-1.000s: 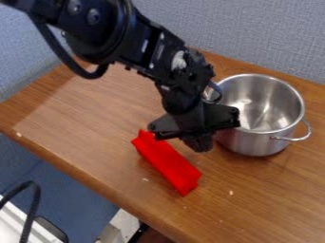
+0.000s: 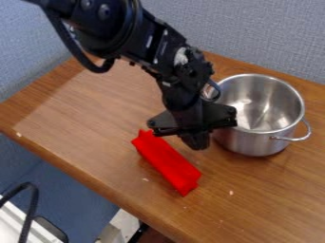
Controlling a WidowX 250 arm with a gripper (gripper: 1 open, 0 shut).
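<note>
My black gripper [image 2: 191, 133] hangs over the wooden table, pointing down, between a red bar [image 2: 168, 163] and a steel pot [image 2: 260, 123]. The bar lies flat just below and left of the gripper, running diagonally. The pot stands to the right, with a handle toward the front right. The fingertips are dark and partly hidden, so their opening is unclear.
The wooden table [image 2: 89, 119] has clear room at left and at front right. Its left front edge borders a blue floor [image 2: 70, 204], where a white object with a black cable sits at the lower left. A grey wall stands behind.
The arm has shifted very slightly; the bar and pot look unchanged.
</note>
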